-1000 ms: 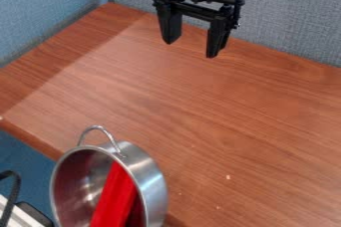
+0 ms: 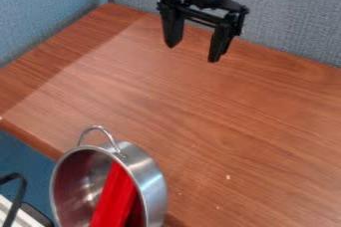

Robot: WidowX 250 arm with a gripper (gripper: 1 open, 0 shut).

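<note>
My black gripper hangs high over the back of the wooden table, open, its two fingers wide apart with nothing between them. At the front left a metal pot with a looped handle lies at the table's edge, its opening tilted toward the camera. A long red object rests inside the pot.
Grey-blue padded walls bound the table at the back and left. Most of the tabletop is bare. Beyond the left edge, at the bottom left, are a blue surface, a black cable and a white object.
The gripper has shifted slightly, dipping a little, and moved a bit to the right. The pot and red object have not moved.
</note>
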